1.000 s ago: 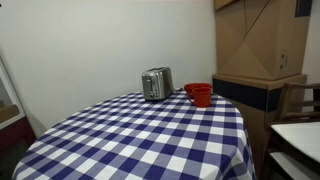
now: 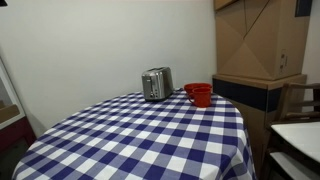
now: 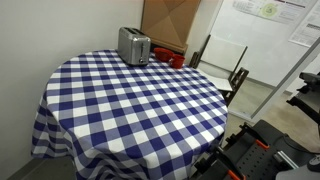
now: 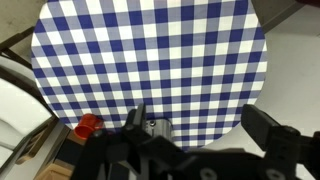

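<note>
A silver toaster (image 2: 157, 84) stands upright at the back of the round table with its blue-and-white checked cloth (image 3: 125, 105). To its right are two red vessels: a mug (image 2: 202, 96) in front, and another red cup or bowl (image 2: 189, 88) partly hidden behind it. My gripper is open high over the table, its dark fingers (image 4: 259, 124) wide apart with cloth and part of the toaster visible between them. The toaster (image 4: 158, 128) shows below that gap in the wrist view, partly covered by the gripper. One red vessel (image 4: 88, 125) appears at lower left there.
Large cardboard boxes (image 2: 262, 40) are stacked behind the table on the right. A chair (image 3: 222, 68) stands beside the table's far right side. Most of the tabletop is bare. Dark arm parts with red pieces (image 3: 262, 144) occupy the lower right of exterior view 2.
The toaster, red vessels and table look the same. At the top left corner of exterior view 1, a small dark shape shows slightly more than before.
</note>
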